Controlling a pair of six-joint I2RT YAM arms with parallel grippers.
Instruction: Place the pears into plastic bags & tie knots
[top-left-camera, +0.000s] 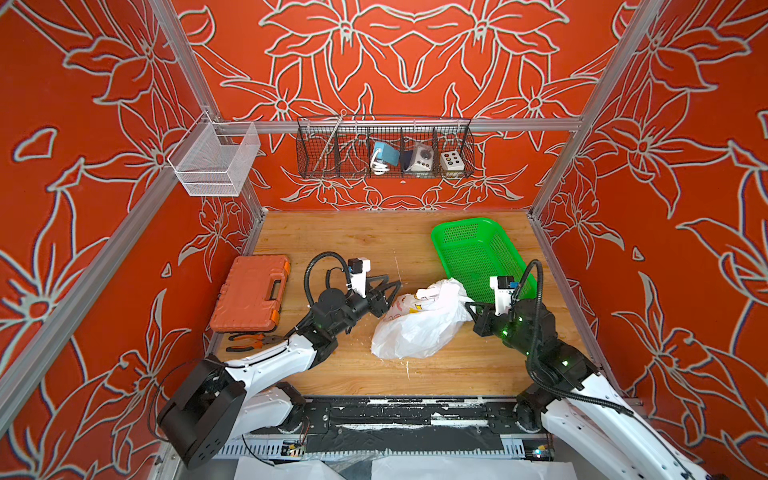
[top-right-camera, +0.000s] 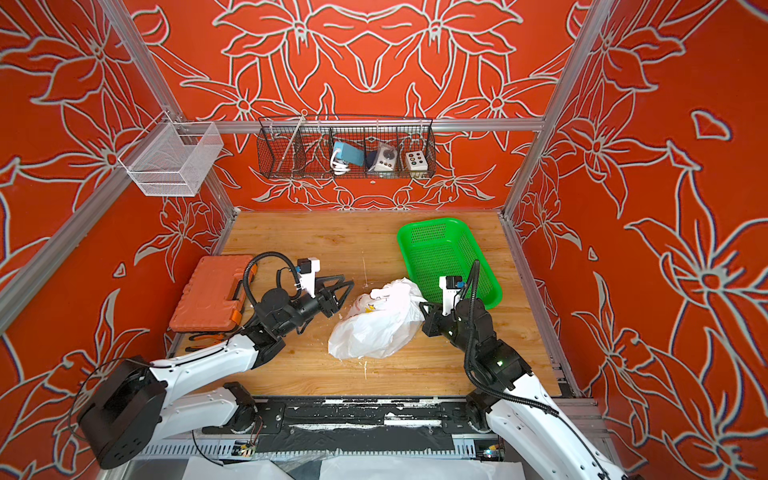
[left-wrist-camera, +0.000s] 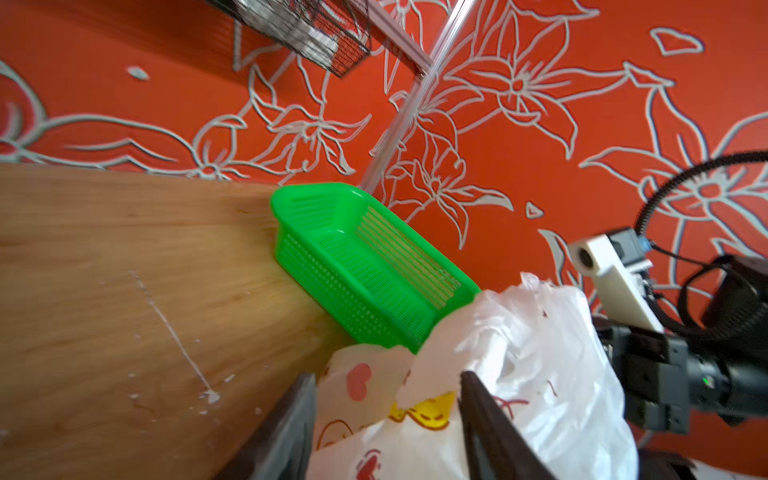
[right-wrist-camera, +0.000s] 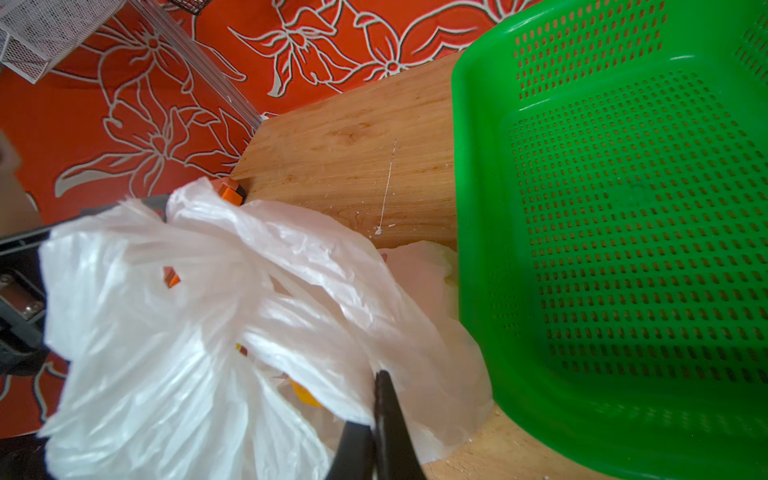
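Note:
A white plastic bag (top-left-camera: 424, 324) with red and yellow print lies crumpled at mid-table. My right gripper (top-left-camera: 472, 309) is shut on a fold of its film at the right end; in the right wrist view the fingers (right-wrist-camera: 390, 432) meet with the bag (right-wrist-camera: 192, 320) rising beside them. On the bag's left side, my left gripper (top-left-camera: 392, 295) stands open, its fingers (left-wrist-camera: 289, 424) apart. Behind them in the left wrist view the bag (left-wrist-camera: 544, 368) shows, with none of it visibly pinched. No pear can be made out; the bag's inside is mostly hidden.
An empty green basket (top-left-camera: 478, 260) stands behind the bag at the right, close to the right arm. An orange case (top-left-camera: 250, 294) and pliers (top-left-camera: 250, 342) lie at the left. The back left of the table is clear.

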